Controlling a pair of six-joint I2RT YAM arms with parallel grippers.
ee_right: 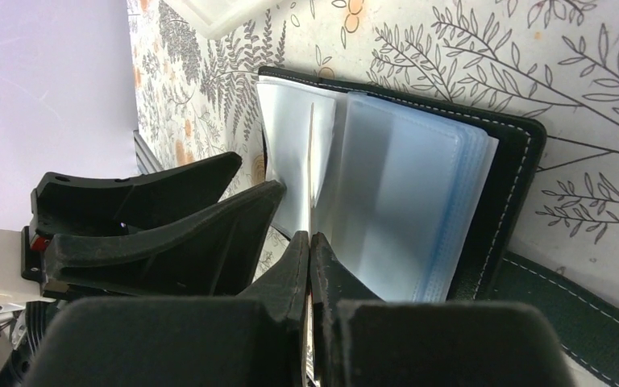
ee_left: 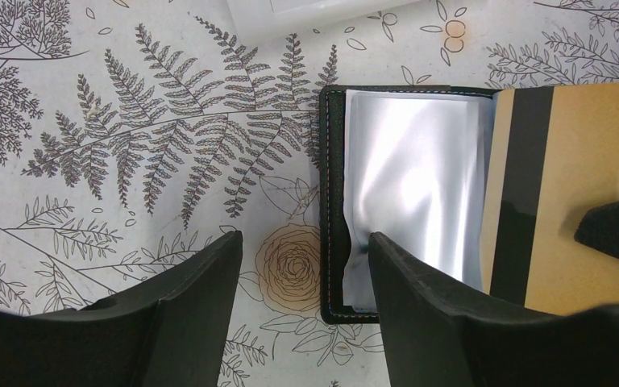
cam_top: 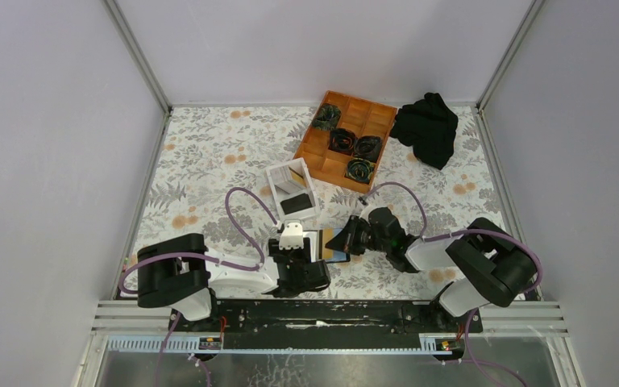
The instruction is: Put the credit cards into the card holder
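Observation:
The open card holder, black with clear sleeves, lies at the front middle of the table. My right gripper is shut on a thin tan card, seen edge-on in the right wrist view over the sleeves. My left gripper is part open, one finger against the left sleeve, the other over the table left of the holder.
A white tray with cards lies just behind the holder. An orange compartment box with coiled items and a black cloth stand at the back. The table's left is clear.

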